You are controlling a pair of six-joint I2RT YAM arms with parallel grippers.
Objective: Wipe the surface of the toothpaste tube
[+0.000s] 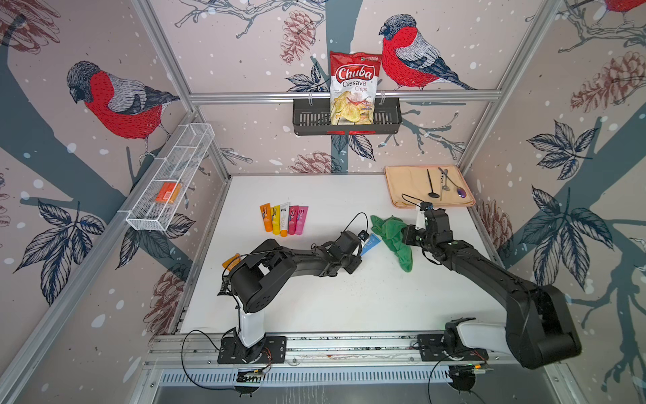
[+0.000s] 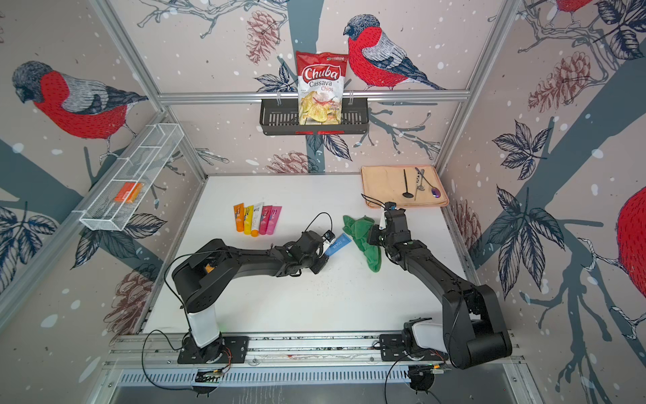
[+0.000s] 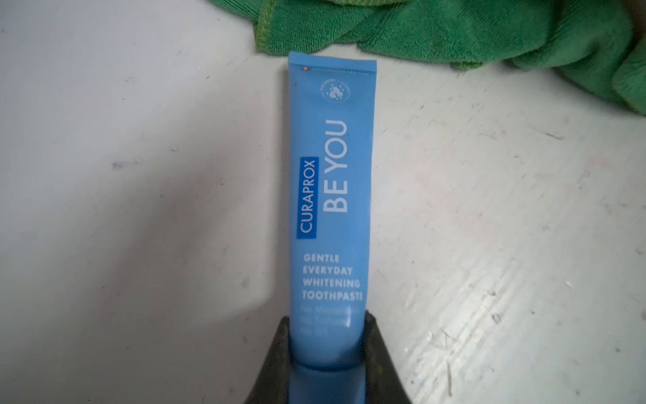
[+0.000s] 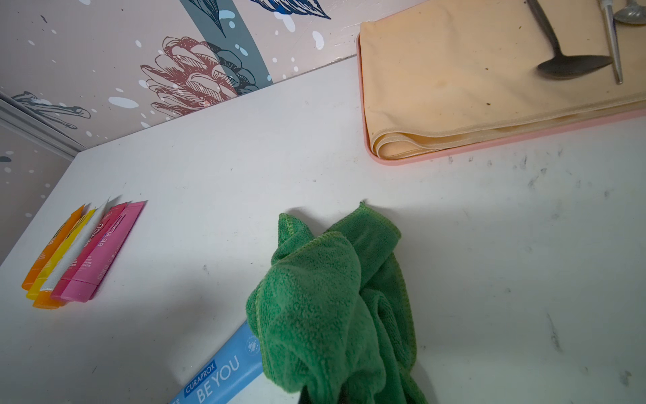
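A blue Curaprox toothpaste tube [image 3: 329,202] lies on the white table; in the left wrist view my left gripper has a finger on each side of its lower end, though whether it grips cannot be told. My right gripper is shut on a bunched green cloth [image 4: 316,296], which drapes down beside the tube's far end and partly hides it in the right wrist view.
Several coloured tubes [image 1: 284,219] lie in a row at the back left. A peach cloth-covered tray [image 1: 403,185] with utensils is at the back right. An orange item [image 1: 230,259] is partly behind my left arm. The table's front is clear.
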